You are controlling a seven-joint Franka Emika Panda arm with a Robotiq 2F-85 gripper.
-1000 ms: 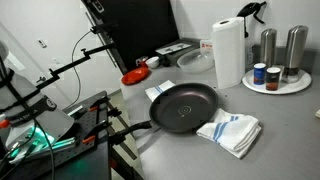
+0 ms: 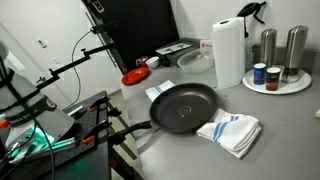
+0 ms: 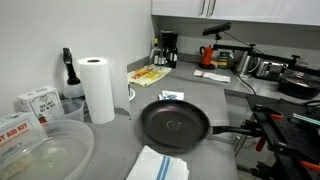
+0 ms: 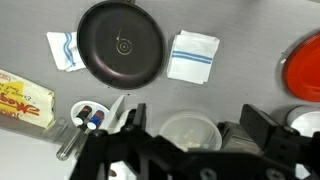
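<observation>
A black frying pan (image 2: 183,108) rests on the grey table, its handle pointing toward the robot's side; it shows at the upper left of the wrist view (image 4: 121,45). Beside it lies a folded white towel with blue stripes (image 2: 230,132). Another folded white cloth (image 4: 193,57) is on the pan's other side. My gripper is open above the table, its dark fingers wide apart. Nothing is held; the clear round bowl (image 4: 190,131) shows between the fingers but lies well below them.
A paper towel roll (image 2: 229,52) stands behind the pan. Nearby, a white plate (image 2: 291,84) carries small jars and tall metal mills. A red dish (image 4: 303,72) lies at the wrist view's right edge. Bare table shows in front of the towel.
</observation>
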